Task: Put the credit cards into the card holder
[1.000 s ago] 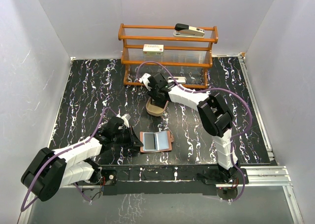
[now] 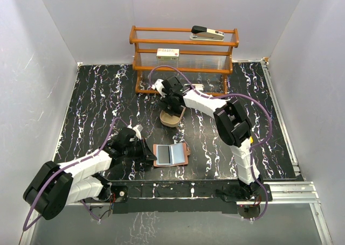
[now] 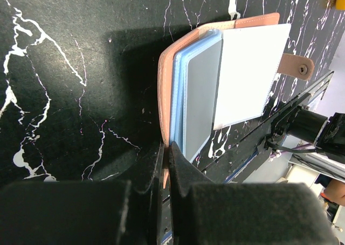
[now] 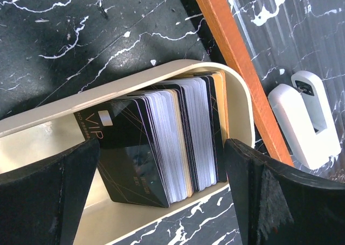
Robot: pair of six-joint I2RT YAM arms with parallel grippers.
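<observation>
The open card holder [image 2: 171,154] lies near the front of the table, a tan cover with clear sleeves. In the left wrist view, the tips of my left gripper are shut at the near edge of the holder's cover [image 3: 165,78], with a thin strip of tan showing between them. Black, white and gold credit cards [image 4: 178,132] stand packed in a cream box [image 4: 237,94]; a black VIP card [image 4: 126,148] leans at the front of the stack. Over this box my right gripper is open, its fingers on either side of the stack.
Behind the box stands a wooden rack [image 2: 141,62] holding a stapler [image 2: 207,34] and a small carton [image 2: 167,54]. A white object [image 4: 304,118] lies under the rack. Bare marble table [image 2: 97,105] stretches out at the left.
My right arm has shifted slightly, now a little to the left of where it was about a second ago. The left arm and the holder have stayed still.
</observation>
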